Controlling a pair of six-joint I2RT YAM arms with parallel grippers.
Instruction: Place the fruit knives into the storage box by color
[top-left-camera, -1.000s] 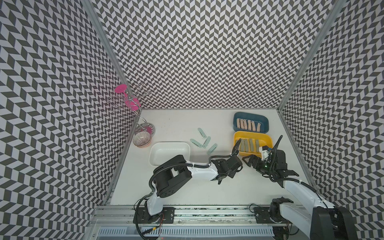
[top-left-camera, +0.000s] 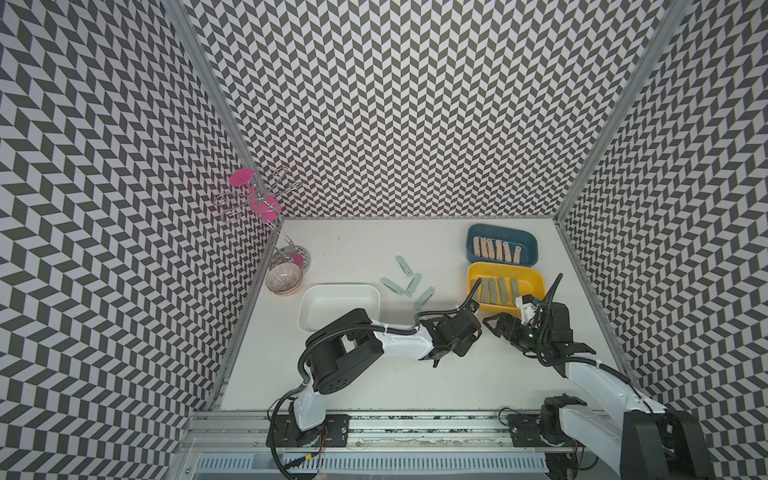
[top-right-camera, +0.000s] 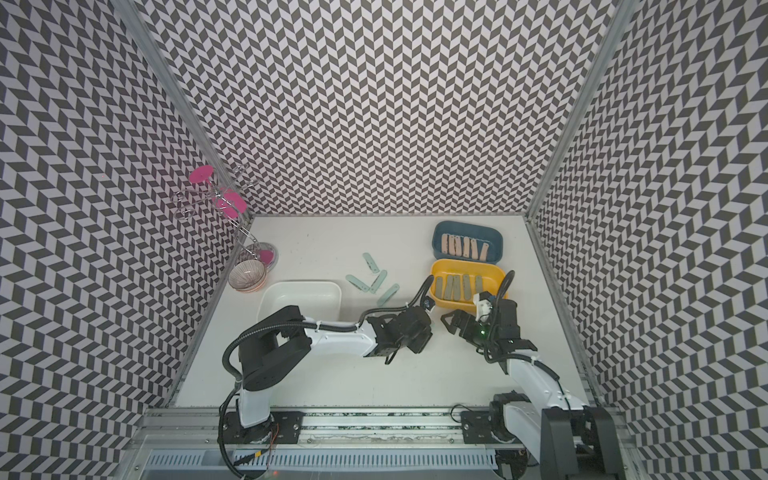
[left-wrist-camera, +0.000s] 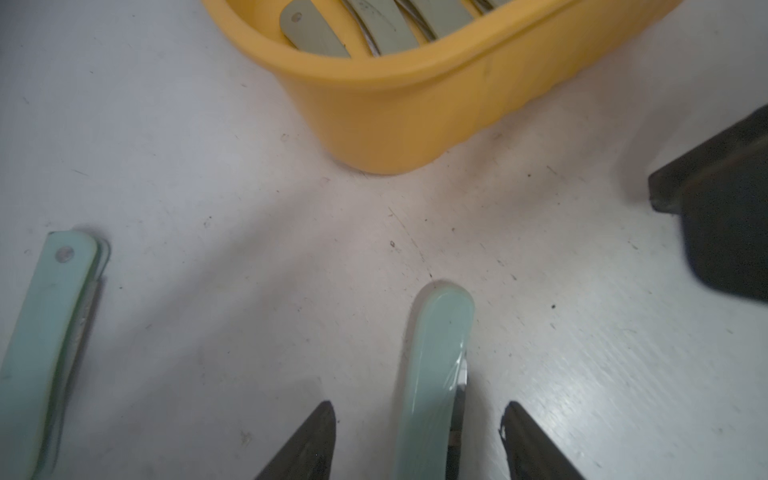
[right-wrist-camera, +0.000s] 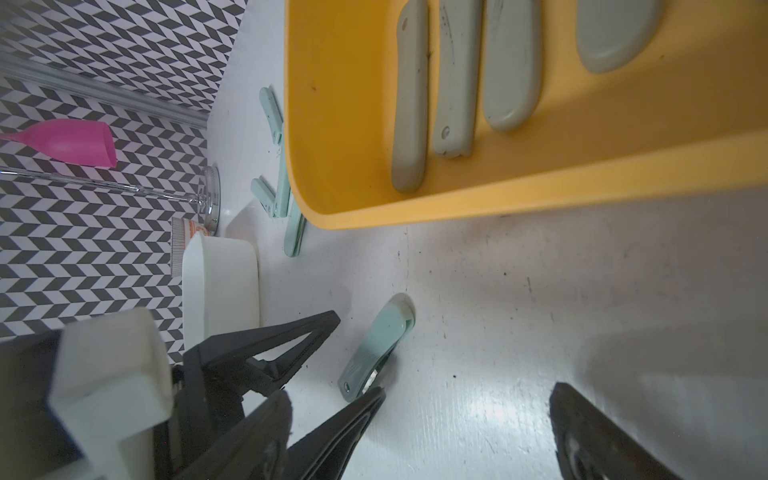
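Observation:
In the left wrist view a mint fruit knife lies between the fingertips of my open left gripper, apparently not gripped; another mint knife lies to the left. More mint knives lie loosely mid-table. The yellow box holds several grey knives; the blue box behind it holds several pink ones. The white box at left is empty where visible. My right gripper is open near the yellow box's front, over bare table, with nothing between its fingers.
A stand with pink items and a wire basket occupy the left edge. The two wrists are close together before the yellow box. The table is clear at the back middle and along the front.
My left gripper has shifted slightly toward the left over the last second. The right arm has moved very slightly from a second ago.

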